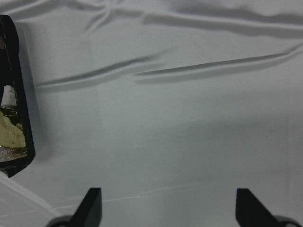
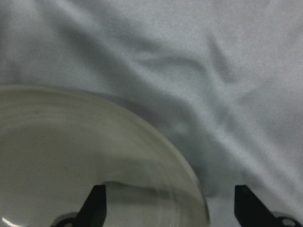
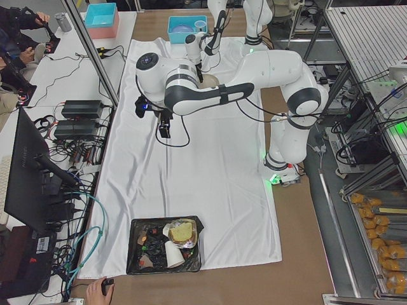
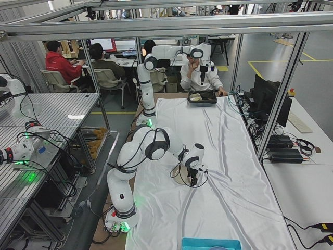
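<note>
A pale cream round bowl or plate (image 2: 71,142) lies on the white cloth (image 2: 227,71); in the right wrist view my right gripper stands open over it, fingers either side of its rim. In the camera right view that arm's gripper (image 4: 193,177) is low over the cloth. My left gripper is open, with only cloth beneath. A black tray (image 1: 26,118) with food scraps, a white cup and a yellow item lies at that view's left edge and at the near end in the camera left view.
A blue bin (image 3: 178,37) stands at the cloth's far end. A monitor (image 3: 25,178), cables and black boxes crowd one side table. A person's hand (image 3: 102,293) is beside the tray. The middle of the cloth is clear.
</note>
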